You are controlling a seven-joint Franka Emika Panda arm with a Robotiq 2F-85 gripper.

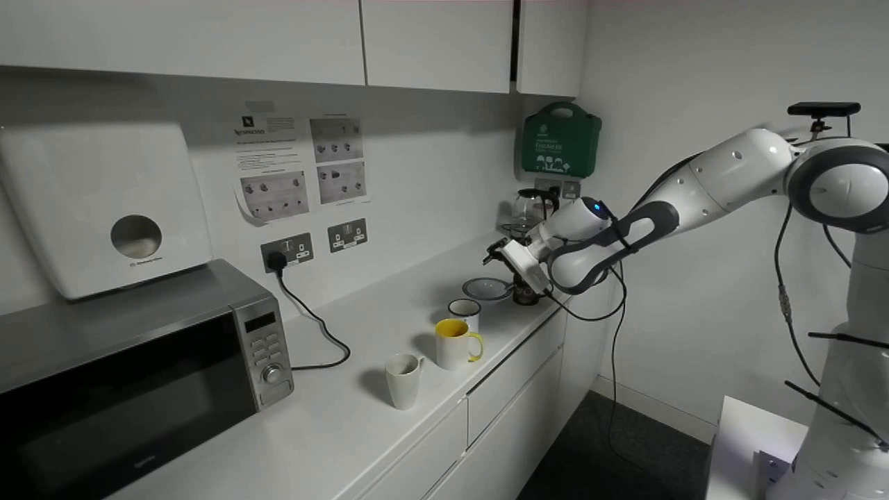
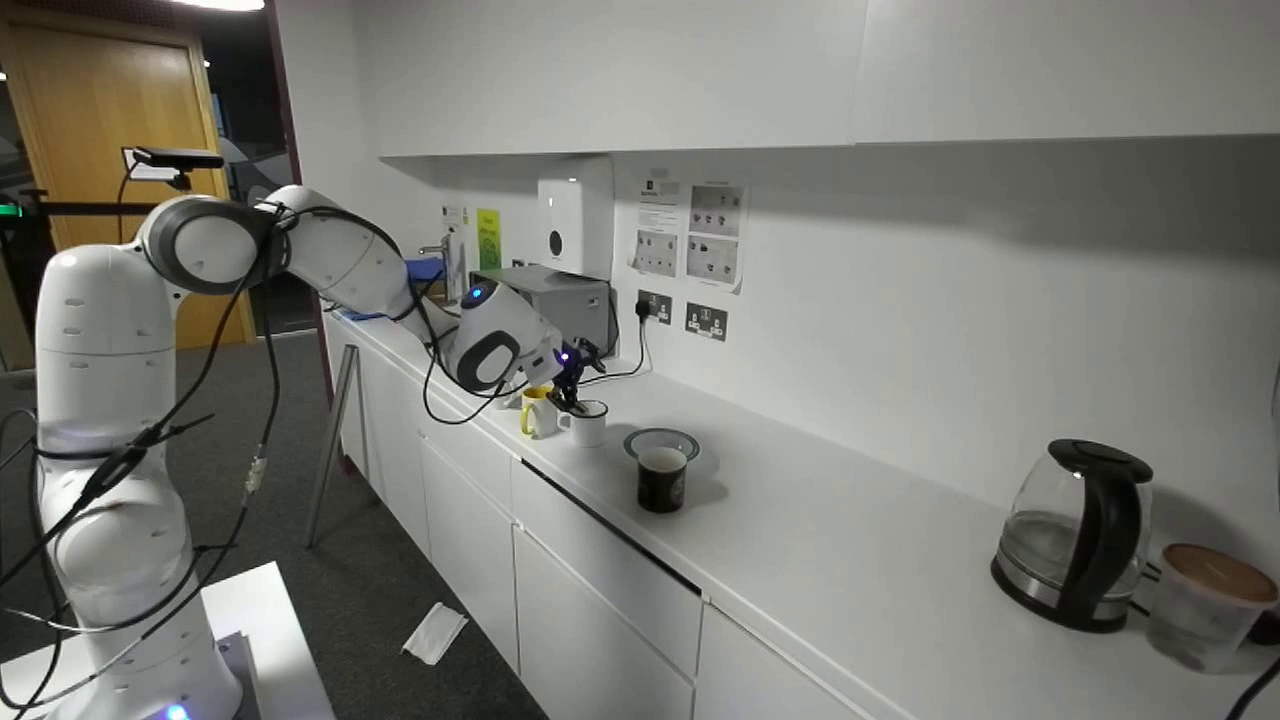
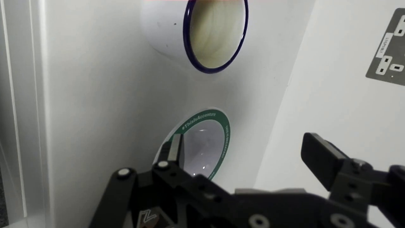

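My gripper (image 1: 497, 253) hangs above the counter, its fingers wide apart and nothing between them. In the wrist view a white mug with a dark blue rim (image 3: 163, 32) stands at the top, and a green-rimmed bowl or plate (image 3: 225, 140) lies partly behind one finger (image 3: 174, 150). A black mug (image 2: 661, 486) stands beside that dish; in the wrist view the gripper mostly hides it. Farther along the counter are a white mug with a yellow inside (image 1: 452, 350) and a plain white mug (image 1: 403, 385).
Toward the left of exterior view 1 sits a microwave (image 1: 262, 358), its cable on the counter. A glass kettle (image 2: 1068, 540) and a lidded tub (image 2: 1209, 612) stand at the far end. Clear counter (image 2: 816, 516) lies between the black mug and kettle. The wall runs along the back.
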